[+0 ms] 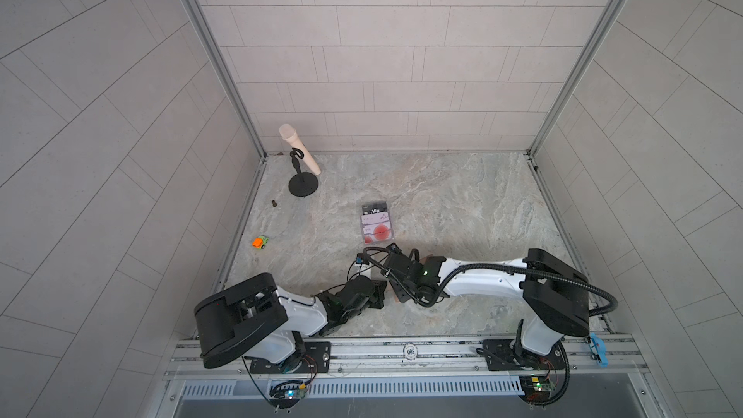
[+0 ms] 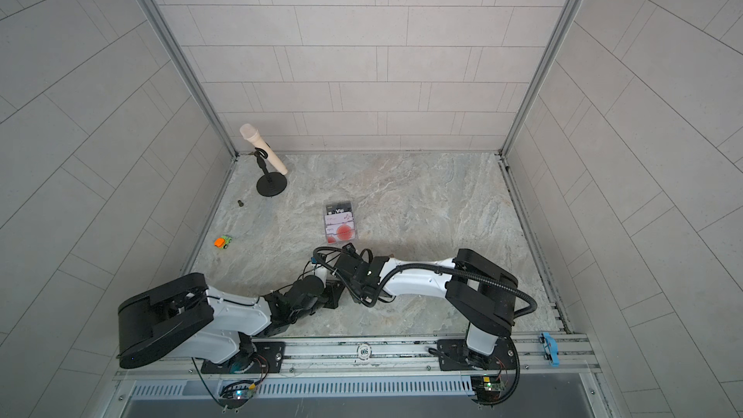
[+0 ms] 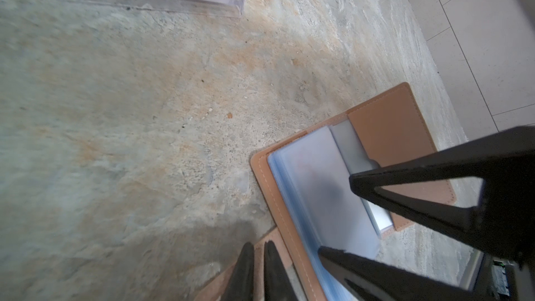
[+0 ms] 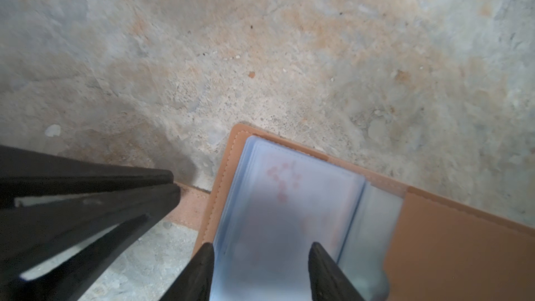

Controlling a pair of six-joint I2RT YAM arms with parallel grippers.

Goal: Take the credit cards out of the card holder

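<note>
The brown leather card holder (image 3: 409,128) lies opened out flat on the table, its stitched edge and clear plastic sleeves (image 4: 289,200) facing up. Faint reddish marks show through the top sleeve; whether cards sit inside I cannot tell. My left gripper is shut on the holder's strap (image 4: 192,207) at its left edge. Over the sleeves is my right gripper, its fingers apart with no card visible between them. Whether its tips touch the plastic is unclear. From above, the arms hide most of the holder.
A clear box of cards marked "Vip" (image 1: 377,222) lies just beyond the grippers. Farther back left stand a microphone on a black stand (image 1: 302,183), a small dark piece (image 1: 274,203) and an orange-green toy (image 1: 260,242). Right of centre, the table is bare.
</note>
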